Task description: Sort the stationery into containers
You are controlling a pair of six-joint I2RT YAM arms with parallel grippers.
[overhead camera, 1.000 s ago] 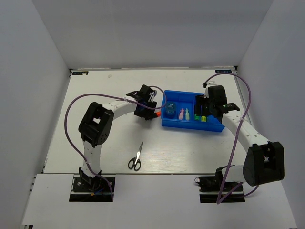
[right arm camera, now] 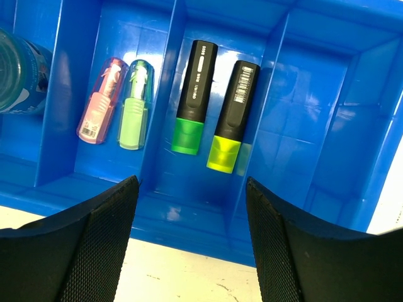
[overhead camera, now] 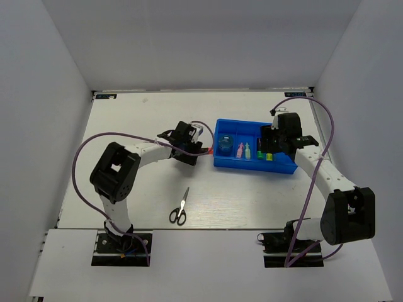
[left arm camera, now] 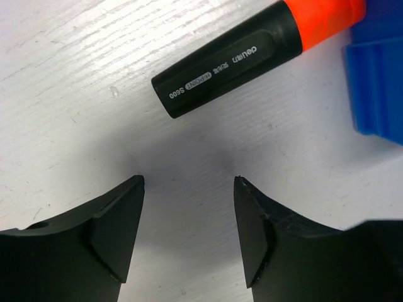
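Note:
A black highlighter with an orange cap [left arm camera: 236,56] lies on the table. Its orange end is up against, or very close to, the blue divided box [left arm camera: 378,88]. My left gripper stands open over bare table just short of the highlighter's black end, nothing between its fingers. Above the right part of the box my right gripper is open and empty. Below it, one compartment holds a green-capped highlighter [right arm camera: 194,97] and a yellow-capped one [right arm camera: 233,116]. The compartment beside them has a pink item [right arm camera: 101,100] and a pale green item [right arm camera: 135,104].
A round blue jar [right arm camera: 22,72] sits in the box's left compartment. The rightmost compartment looks empty. Scissors with black handles [overhead camera: 178,215] lie near the table's front edge. Much of the table [overhead camera: 245,204] in front of the box is clear.
My left gripper has drawn back to the left, away from the box. The orange-capped highlighter's angle has shifted slightly. The right arm is nearly still.

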